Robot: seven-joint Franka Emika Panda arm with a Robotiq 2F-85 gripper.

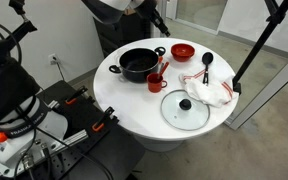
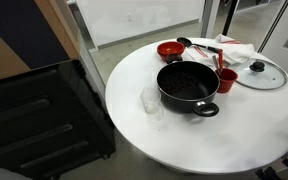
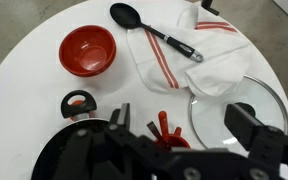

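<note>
In the wrist view my gripper is open, its two dark fingers wide apart above the table. Beneath the gap, and partly hidden by the gripper, is a red mug with red-handled utensils standing in it. A black two-handled pot sits beside the mug, uncovered, with a dark interior. The glass lid with a black knob lies flat on the table. Beyond the pot stands a red bowl. A black spoon lies partly across a white towel with red stripes.
A crumpled whitish item rests beside the pot. The round white table has bare room along its front side. A black cabinet stands apart from the table.
</note>
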